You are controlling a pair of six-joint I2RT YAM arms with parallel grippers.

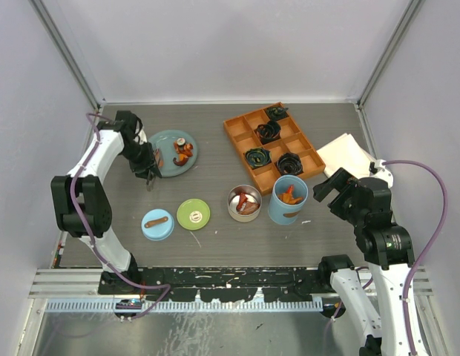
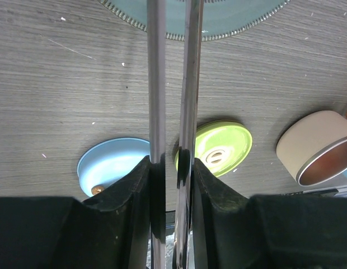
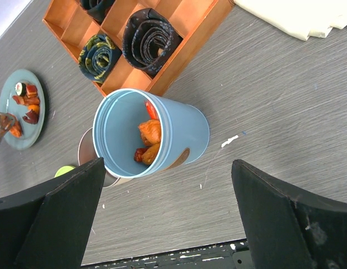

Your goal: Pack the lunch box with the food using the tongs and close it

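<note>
A teal plate [image 1: 182, 167] holds several pieces of food [image 1: 182, 154] at the upper left. My left gripper [image 1: 154, 170] holds long metal tongs [image 2: 156, 95] over its left side, a food piece near their tips. A blue canister [image 1: 290, 208] with food inside and a steel bowl [image 1: 245, 202] with food stand centre right. A blue lid [image 1: 158, 230] and a green lid [image 1: 194, 208] lie in front of the plate. My right gripper [image 1: 326, 185] stands open beside the canister.
A wooden compartment tray [image 1: 304, 156] with dark rolled items sits at the back right, pale folded cloth [image 1: 344, 154] beside it. The front middle of the table is mostly clear.
</note>
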